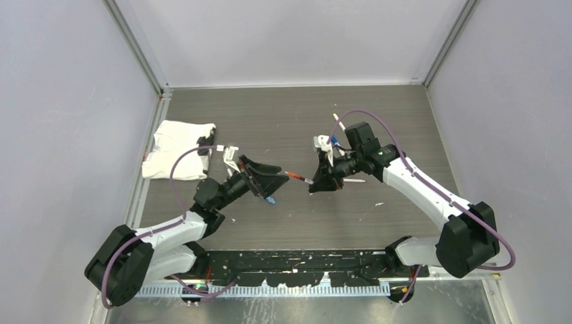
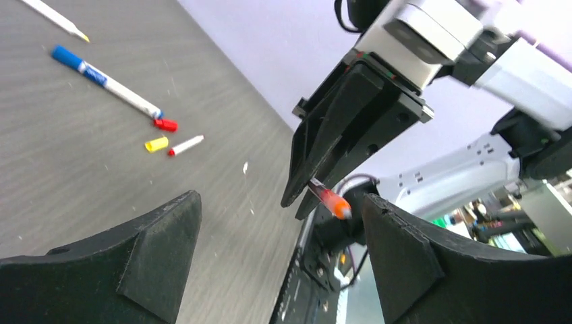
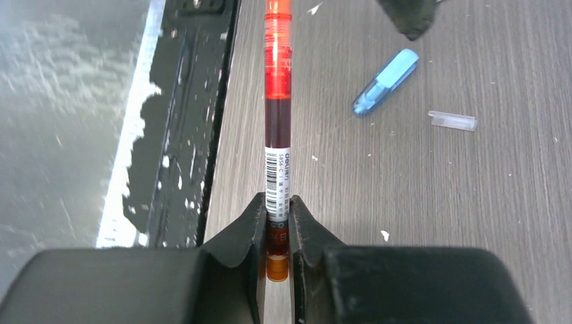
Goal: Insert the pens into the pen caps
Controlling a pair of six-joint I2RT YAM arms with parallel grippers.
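Observation:
A slim red pen (image 3: 277,121) with a barcode label stands between the fingertips of my right gripper, which is shut on it. Its orange end (image 2: 335,204) points toward my left gripper, whose fingers are wide apart and empty. In the top view the red end lies close to the left fingers (image 1: 275,177). Below, on the table, are a blue-capped white marker (image 2: 111,82), a small red cap (image 2: 165,125), a yellow cap (image 2: 156,144) and a short white piece with a red end (image 2: 186,145).
A light-blue object (image 3: 386,82) and a small clear tube (image 3: 452,121) lie on the table. A white pen (image 2: 54,19) rests farther back. The white cloth (image 1: 177,147) occupies the left side. Open tabletop stretches across the back middle.

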